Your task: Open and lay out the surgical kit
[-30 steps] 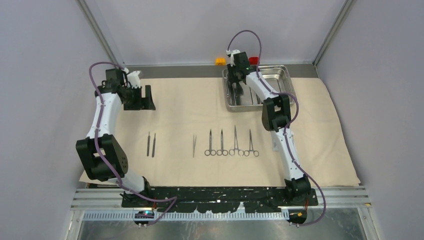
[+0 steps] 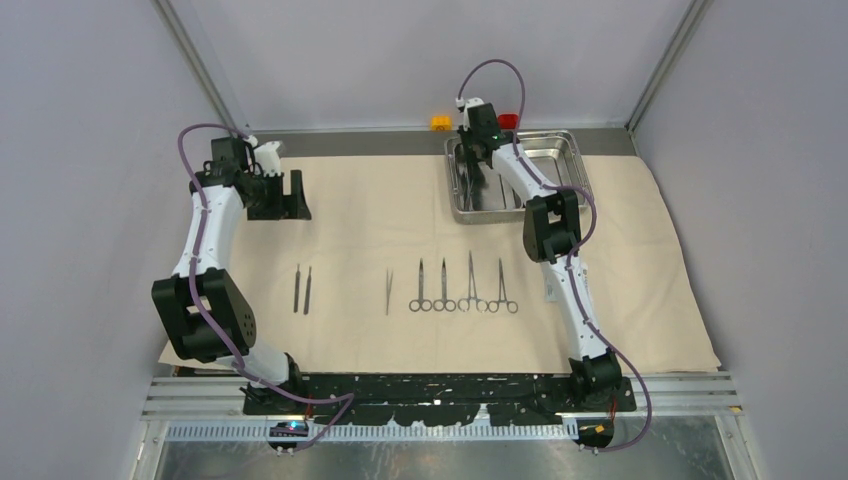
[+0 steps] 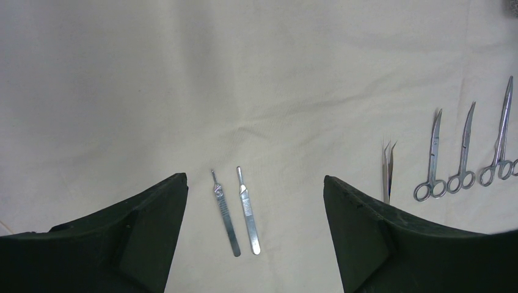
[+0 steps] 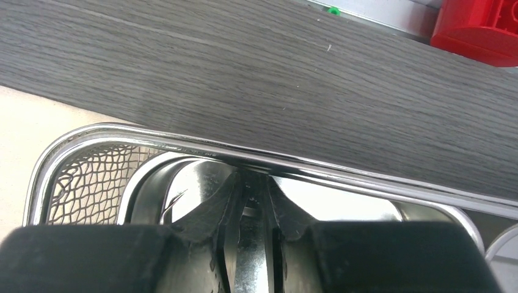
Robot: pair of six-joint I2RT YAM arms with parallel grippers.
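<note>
The metal instrument tray point(image 2: 518, 216) stands at the back right, some instruments point(image 2: 504, 190) still in it. My right gripper reaches into its left part near the back wall; its fingers are close together with a narrow gap, and whether an instrument is between them is unclear. On the cloth lie two scalpel handles point(image 3: 248, 210), tweezers point(image 2: 389, 290), two pairs of scissors point(image 3: 434, 152) and two ring-handled clamps point(image 2: 472, 285) in a row. Above the cloth at left hangs my left gripper, fingers wide apart, nothing between them.
Beige cloth point(image 2: 370, 210) covers the table, its middle holding instruments. Behind the tray runs a grey wooden strip point(image 4: 244, 73), with a red block point(image 4: 473, 33) and a yellow block point(image 2: 441, 123) at the back. A small pale item point(image 2: 550, 290) lies beside the right arm.
My right gripper has shifted very slightly at the tray's left part. The left arm and the laid-out instruments have not moved.
</note>
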